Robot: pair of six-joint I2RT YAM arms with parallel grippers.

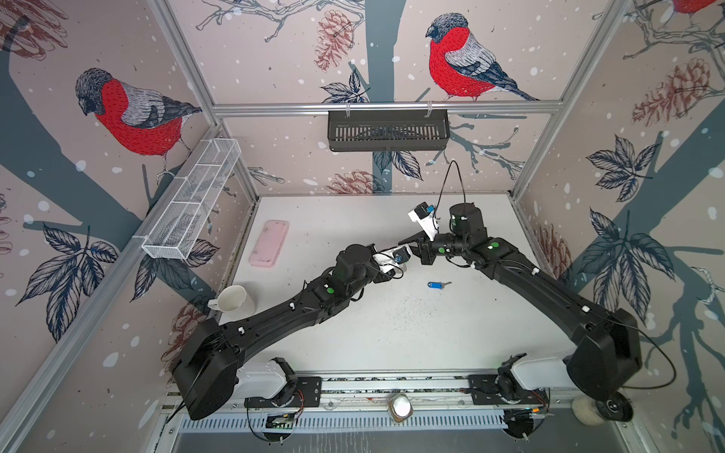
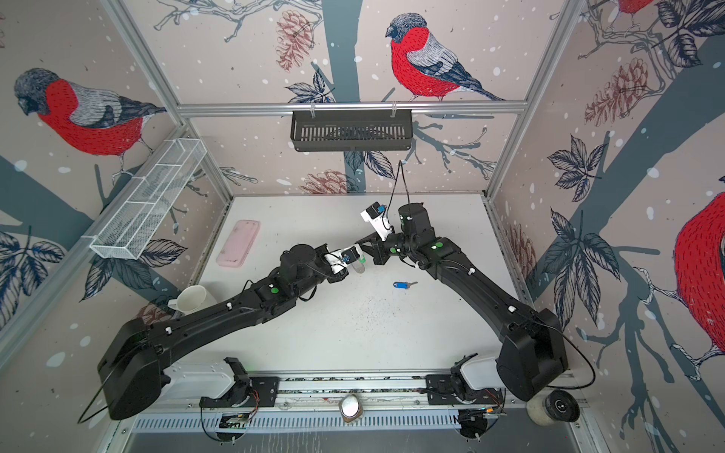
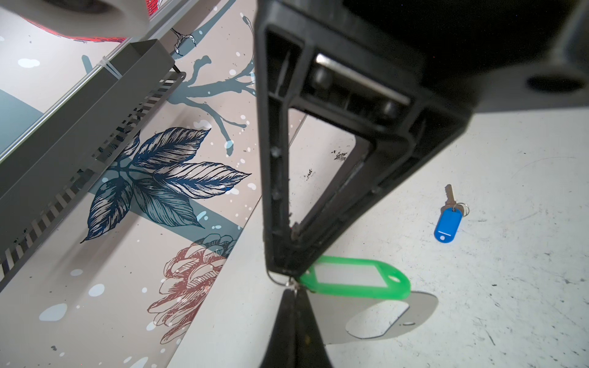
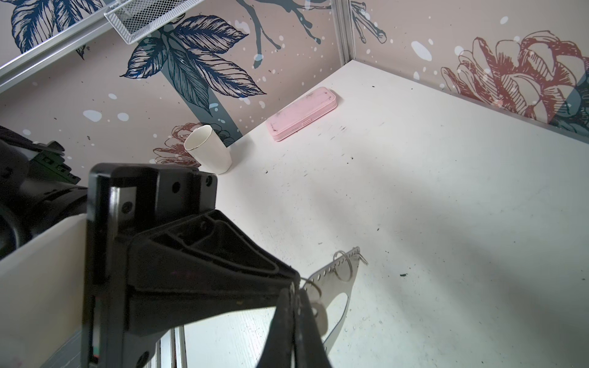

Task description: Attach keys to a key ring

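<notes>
My left gripper and right gripper meet tip to tip above the table, both shut. A thin wire ring (image 3: 277, 279) curves at the meeting tips. Beside it is a green tag (image 3: 352, 279) with a clear window. From the other side, a ring (image 4: 314, 284) shows by the tips, with a rounded grey piece (image 4: 318, 314) below, perhaps a key head. Which fingers pinch the ring or tag is hidden. On the table lies a blue tag (image 3: 449, 224) with a key (image 3: 449, 195) and small ring (image 3: 463, 209).
A grey metal plate (image 4: 340, 279) with an oval opening and small edge holes shows behind the tips, with a loop at its end. The pink case (image 1: 269, 243) and cream mug (image 1: 235, 302) stand at the left. Much of the white table (image 1: 453, 339) is clear.
</notes>
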